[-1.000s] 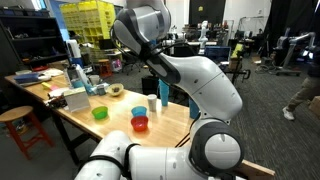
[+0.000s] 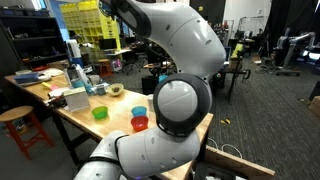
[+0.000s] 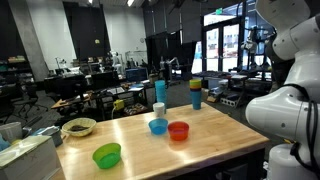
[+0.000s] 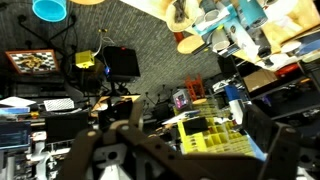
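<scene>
On the wooden table (image 3: 140, 145) stand a green bowl (image 3: 107, 155), a blue bowl (image 3: 158, 126) and a red bowl (image 3: 178, 130). Behind them are a white mug (image 3: 159, 108), a tall blue cup (image 3: 160, 90) and a blue-and-yellow stack (image 3: 196, 95). My gripper appears only in the wrist view, its dark fingers spread wide with nothing seen between them. It is apart from the tabletop objects, high above the floor and desks seen below. Neither exterior view includes the fingertips.
A woven basket (image 3: 78, 127) and a white box (image 3: 32, 158) occupy the table's left part. In exterior view 1, a red stool (image 2: 16, 114) stands beside the table. The table's right part looks bare in exterior view 2.
In exterior view 1 the arm has swung: its elbow has moved left and up, and the upper link has shifted up and slightly left. The tall cups there are now hidden behind it. The bowls have not moved.
</scene>
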